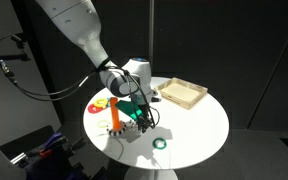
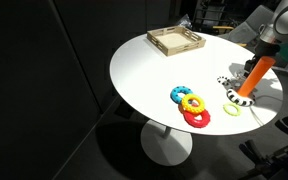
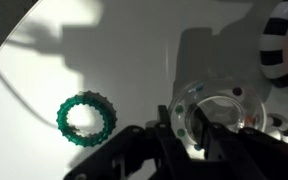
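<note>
In the wrist view, my gripper is shut on a clear ring with coloured dots [image 3: 182, 98], which lies partly behind the dark fingers. The gripper [image 1: 144, 122] hangs low over the near part of the round white table in exterior view 1. To its left stands an orange cone [image 1: 115, 112], upright, with a black-and-white striped ring [image 2: 241, 98] round its foot. A green ring [image 1: 160, 143] lies flat to the gripper's right; the wrist view shows this green ring [image 3: 108, 121] well apart from the clear one.
Blue [image 2: 178, 94], yellow [image 2: 193, 104] and red [image 2: 196, 119] rings lie together near the table edge. A pale green ring [image 2: 232, 110] is close to the cone. At the back sits a shallow wooden tray [image 1: 183, 96]. Bare tabletop [image 1: 199, 130] stretches to the right.
</note>
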